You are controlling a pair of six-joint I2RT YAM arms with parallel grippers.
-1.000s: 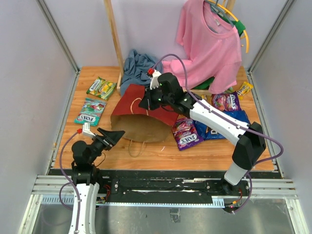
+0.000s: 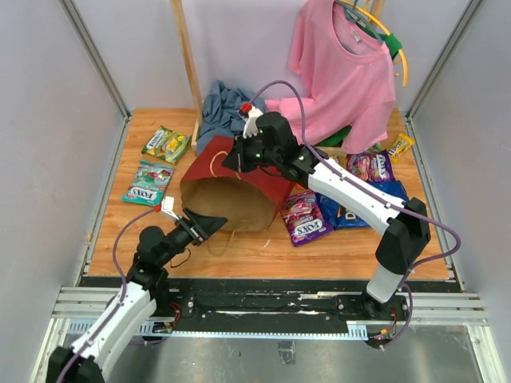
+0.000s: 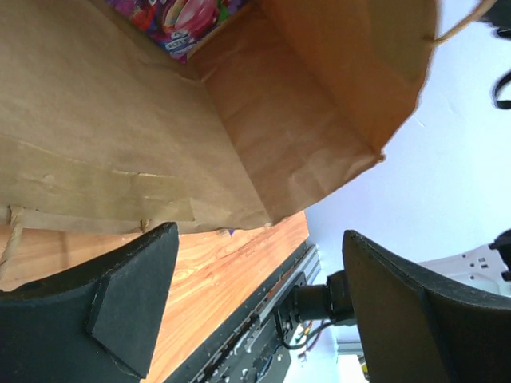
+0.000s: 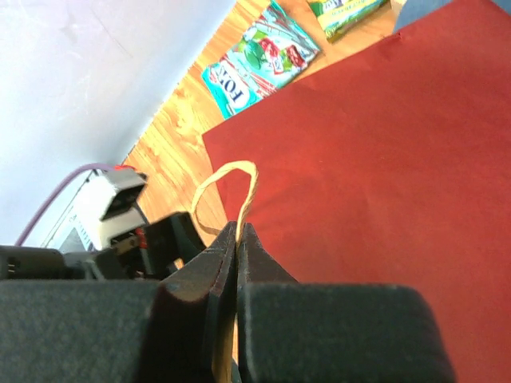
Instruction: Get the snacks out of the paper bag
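Observation:
The red paper bag [image 2: 271, 187] lies on its side in the middle of the bench, its brown mouth facing front. In the left wrist view a purple snack packet [image 3: 180, 20] lies inside the bag [image 3: 120, 128]. My left gripper [image 2: 209, 225] is at the front left of the mouth; in its own view the fingers are apart, with nothing between. My right gripper [image 2: 234, 163] is shut above the bag, with a yellow cord handle [image 4: 247, 175] running into its fingertips.
Snack packets lie left [image 2: 145, 183] and right [image 2: 306, 219] of the bag. Blue cloth [image 2: 223, 112] and a pink shirt [image 2: 343, 72] are at the back. Bare bench shows at the front.
My left gripper has moved right towards the bag's mouth. The right gripper has shifted slightly up and left over the bag.

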